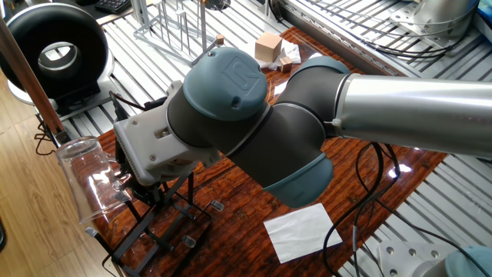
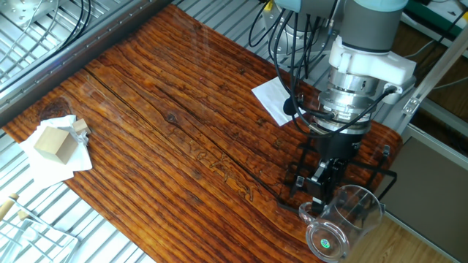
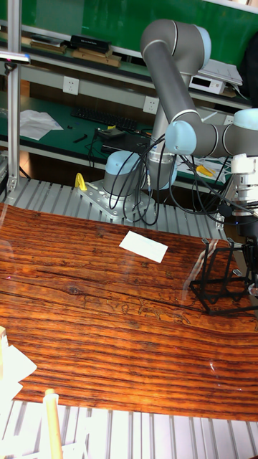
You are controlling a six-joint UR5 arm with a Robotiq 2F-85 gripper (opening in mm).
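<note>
A clear glass cup (image 2: 349,219) with a green mark on its base is at the table's corner, in exterior view 2. It is tilted, base toward that camera. My black gripper (image 2: 316,203) points down beside it, its fingertips at the cup's handle (image 2: 307,212), and looks shut on that handle. Close by stands a black wire rack (image 3: 221,279); the cup is beside or over it, and contact between them cannot be made out. In exterior view 1 the cup (image 1: 94,183) shows left of the wrist, which hides most of the gripper.
White paper (image 2: 276,101) lies flat on the brown wooden table (image 2: 175,146). Wooden blocks (image 2: 56,145) sit on more paper at the far corner. A metal wire rack (image 2: 36,245) stands off the table's edge. Cables hang by the arm. The table's middle is clear.
</note>
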